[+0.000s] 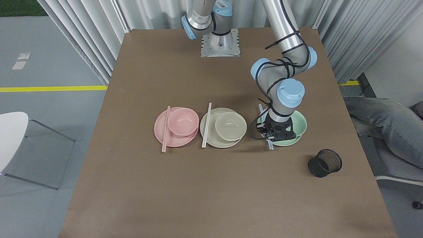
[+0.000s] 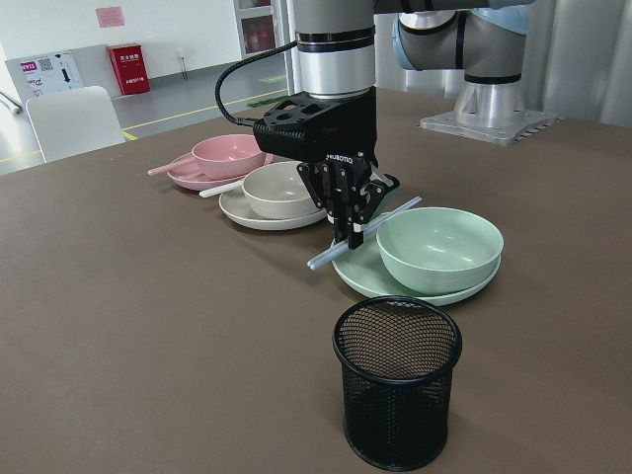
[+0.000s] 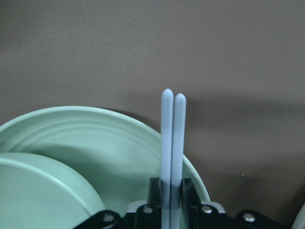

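Note:
A pair of pale blue chopsticks (image 3: 166, 133) lies over the rim of a green plate (image 3: 109, 138), beside a green bowl (image 2: 439, 247). My gripper (image 2: 354, 232) is down at that plate, shut on the two chopsticks, which sit side by side between the dark fingers in the wrist view. In the front view the gripper (image 1: 270, 135) is mostly covered by the arm, with the chopstick ends showing below it.
A pink plate and bowl (image 1: 183, 121) and a cream plate and bowl (image 1: 230, 126), each with chopsticks, stand to the left. A black mesh cup (image 1: 324, 163) stands front right. The front table is otherwise clear. My own arm (image 1: 220, 39) stands at the back.

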